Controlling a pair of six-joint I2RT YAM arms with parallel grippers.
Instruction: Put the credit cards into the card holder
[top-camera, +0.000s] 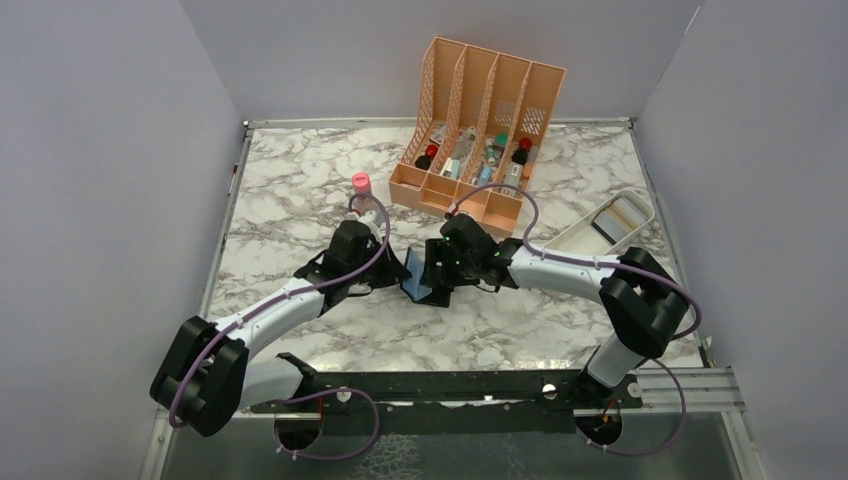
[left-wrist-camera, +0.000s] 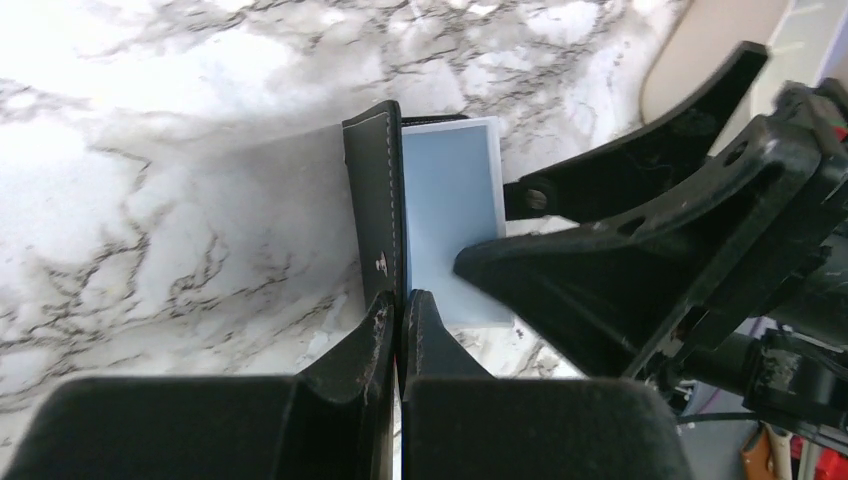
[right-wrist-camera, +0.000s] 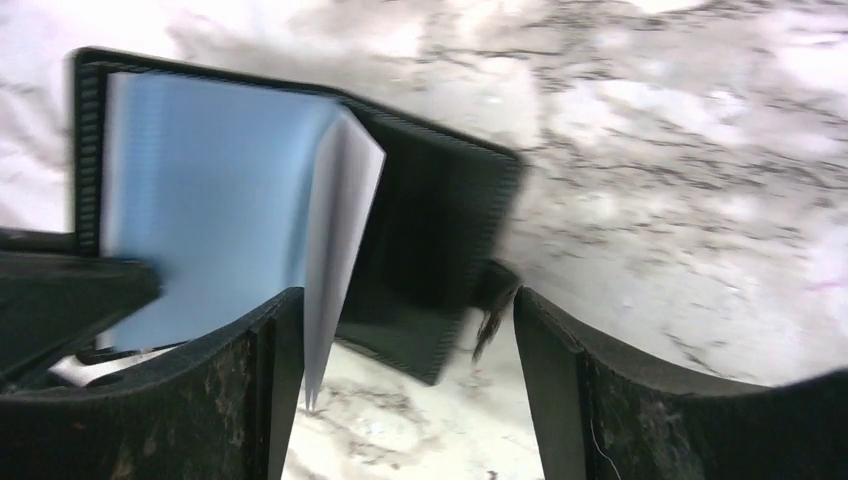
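Note:
The black card holder (top-camera: 431, 298) with pale blue sleeves (left-wrist-camera: 452, 190) stands partly opened on the marble table between the grippers. My left gripper is shut on the edge of its black cover (left-wrist-camera: 375, 200). Over the holder, my right gripper is open, with a raised translucent sleeve edge (right-wrist-camera: 338, 220) by its left finger; whether they touch is unclear. In the right wrist view the dark open cover (right-wrist-camera: 420, 230) lies beyond that sleeve. I cannot tell any credit cards apart here.
An orange divided organiser (top-camera: 440, 197) with small items stands at the back. A pink-capped container (top-camera: 361, 182) is left of it. A cream tray (top-camera: 568, 236) with grey cards or slabs (top-camera: 618, 220) lies at the right. The table's front left is clear.

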